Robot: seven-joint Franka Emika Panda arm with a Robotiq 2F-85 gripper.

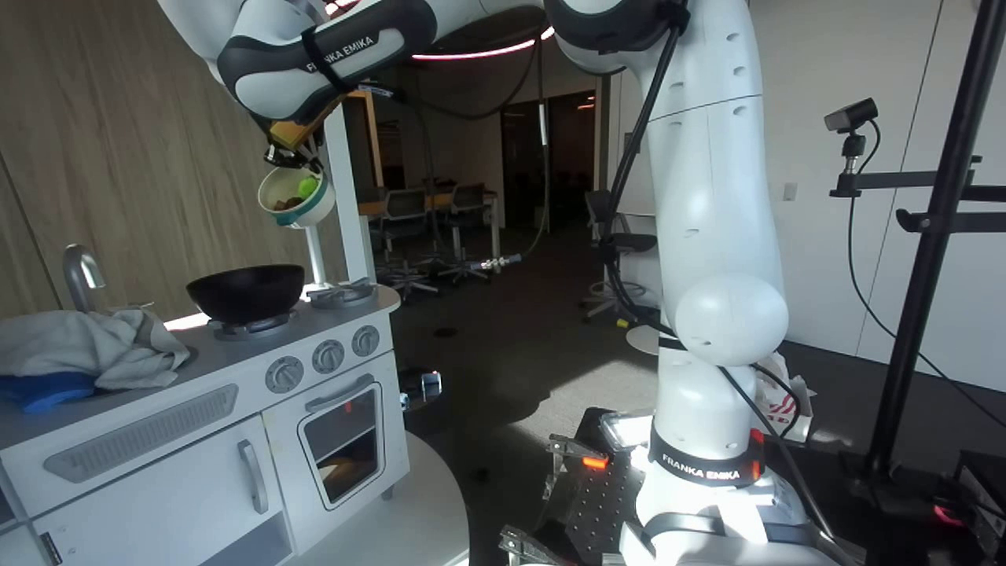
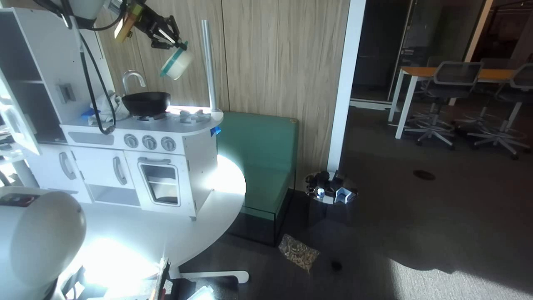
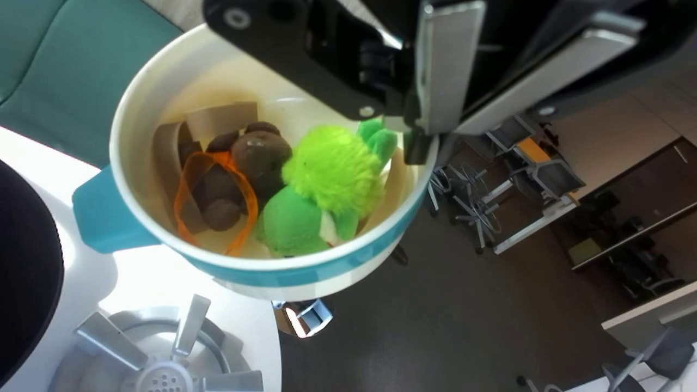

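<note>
My gripper is shut on the rim of a white pot (image 3: 326, 271) with a teal band and a teal handle. Inside the tilted pot lie a green plush toy (image 3: 333, 176), a brown plush toy (image 3: 261, 157) and an orange ribbon loop (image 3: 184, 206). In exterior view 1 the pot (image 1: 316, 203) hangs in the air, above and a little right of the black pan (image 1: 247, 292). Exterior view 2 shows the pot (image 2: 178, 65) leaning, its opening toward the upper left, over the stove.
The pan sits on one burner of the toy kitchen; the other burner (image 1: 341, 294) is empty. A faucet (image 1: 83, 273) and a grey cloth (image 1: 89, 344) occupy the left side. A silver post (image 2: 208, 65) rises at the counter's right end.
</note>
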